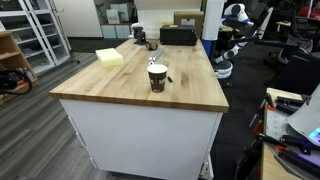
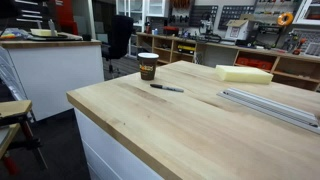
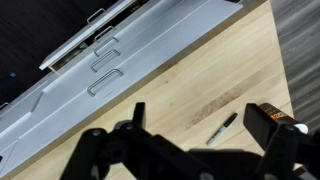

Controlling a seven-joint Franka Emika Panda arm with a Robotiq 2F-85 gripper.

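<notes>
In the wrist view my gripper stands open above the wooden tabletop, its two black fingers wide apart with nothing between the tips. A black marker lies on the wood in that view, nearer the right finger. Close to the right finger is a dark paper cup, partly covered by it. Exterior view 2 shows the brown printed cup upright and the marker lying beside it, apart from it. The same cup stands near the front edge in exterior view 1. I cannot make out the gripper in either exterior view.
A pale yellow block and silver metal rails lie on the tabletop. Farther back in exterior view 1 stands a black box. White cabinet drawers lie below the table edge. Much of the wood is clear.
</notes>
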